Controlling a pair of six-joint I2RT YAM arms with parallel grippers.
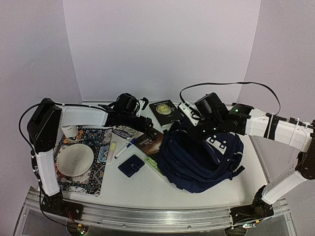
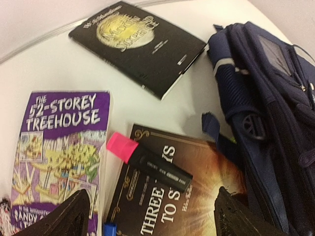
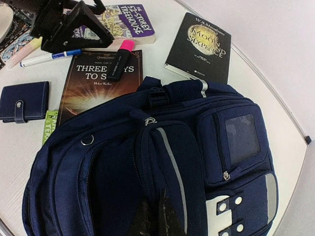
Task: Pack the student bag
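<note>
A navy backpack (image 1: 197, 167) lies on the right of the table, its zipped compartment gaping in the right wrist view. Over its opening is my right gripper, fingers together; whether cloth sits between them cannot be seen. My left gripper stands open above a brown book (image 2: 140, 191), with a black marker with a pink cap (image 2: 160, 167) lying on that book ahead of its fingers. Beside these are a purple book (image 2: 59, 157) and a black book (image 2: 142, 49). A navy wallet (image 1: 131, 165), a blue-capped pen (image 3: 49, 58) and a green item (image 1: 153, 164) lie nearby.
On the left a white plate (image 1: 75, 160) rests on a patterned mat (image 1: 88, 189), with a white cup (image 1: 70, 131) behind it. A pale yellow-topped stick (image 1: 111, 152) lies by the mat's edge. Free table shows in front of the wallet.
</note>
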